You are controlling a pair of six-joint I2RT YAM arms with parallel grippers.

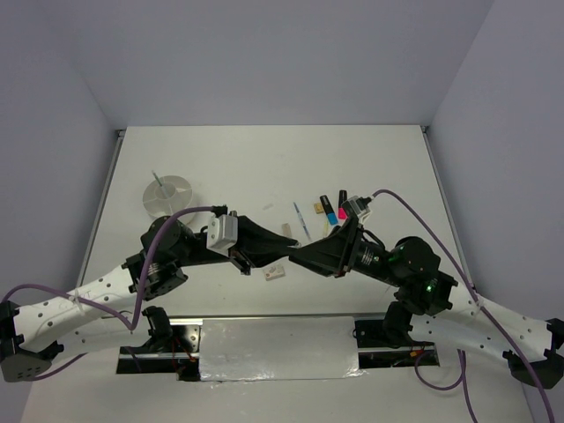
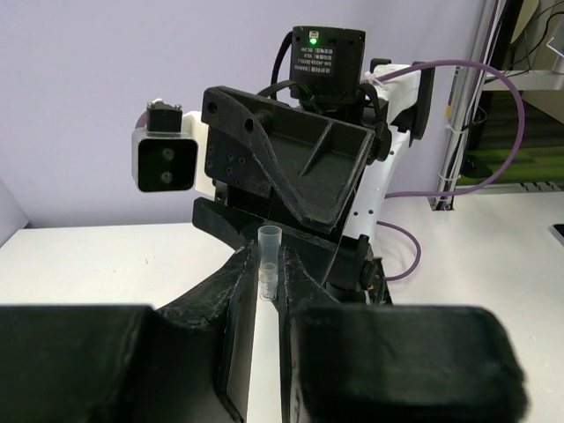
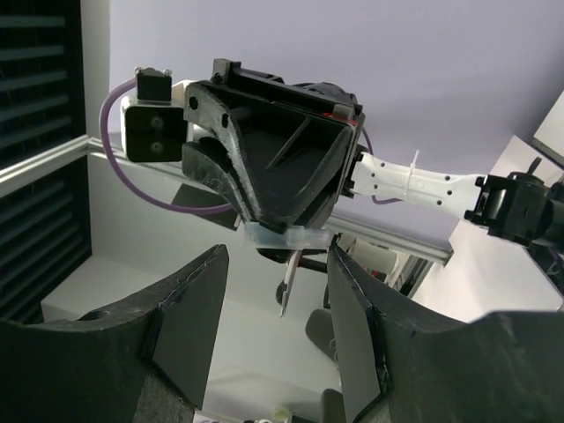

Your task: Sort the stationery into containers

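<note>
My two grippers meet above the middle of the table (image 1: 264, 159). My left gripper is shut on a small clear plastic tube (image 2: 270, 238), held upright between its fingertips. My right gripper is part open, its fingertips either side of that tube, which lies across the gap in the right wrist view; whether it touches cannot be told. Behind them on the table lie a blue marker (image 1: 329, 210), a red marker (image 1: 343, 204), a pen (image 1: 301, 220) and erasers (image 1: 274, 272).
A round divided container (image 1: 167, 185) with a stick in it stands at the back left. The back middle of the table is otherwise clear, and grey walls enclose the sides and back.
</note>
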